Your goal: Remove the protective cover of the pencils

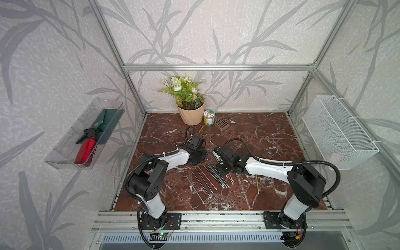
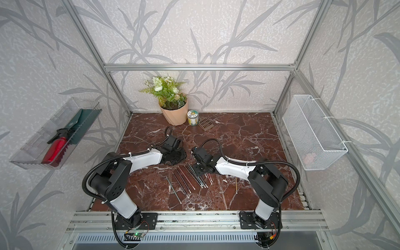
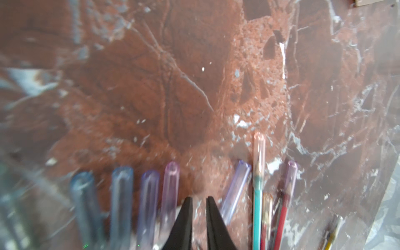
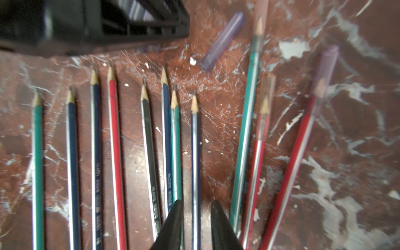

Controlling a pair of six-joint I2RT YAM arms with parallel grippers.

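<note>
Pencils lie in a row on the marble table. In the right wrist view, several on the left are bare-tipped, among them a red pencil; three on the right still wear clear covers, including a teal pencil. A loose purple cover lies above the points. The left wrist view shows loose covers, one pink-purple, just beyond my part-open left gripper, with nothing seen between its fingertips. My right gripper is open above a dark blue pencil, low in its view.
A plant pot, a tin and a slotted block stand at the back. A plastic tray and a mesh basket hang at the sides. The table's back right is clear.
</note>
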